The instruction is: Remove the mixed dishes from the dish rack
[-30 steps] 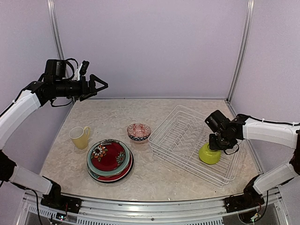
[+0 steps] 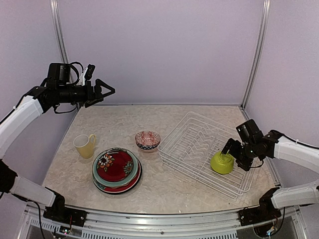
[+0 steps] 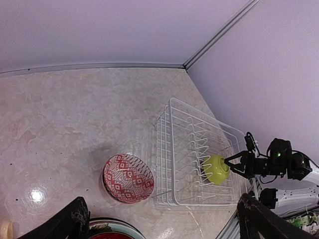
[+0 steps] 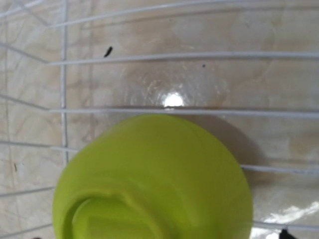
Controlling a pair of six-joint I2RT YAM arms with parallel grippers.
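A lime-green bowl [image 2: 220, 165] lies upside down in the white wire dish rack [image 2: 175, 167], toward its right side. In the right wrist view the same bowl [image 4: 164, 164] fills the lower middle, its raised foot ring facing the camera. My right gripper [image 2: 235, 159] is open just at the bowl's upper right, its fingers apart. Only dark tips of it show at the bottom edge of its own wrist view, one on either side of the bowl. High over the table's back left, my left gripper [image 2: 101, 98] hangs open and empty.
On the table left of the rack stand a red-and-white patterned bowl [image 2: 148, 139], a stack of plates [image 2: 115, 167] topped by a red flowered one, and a yellow mug [image 2: 85, 146]. Bare tabletop [image 2: 124, 117] lies behind them. Walls enclose the back and sides.
The right gripper has moved from over the green bowl to the right, and its fingers have spread apart. The bowl stays in the rack with barely a shift. The left arm is still.
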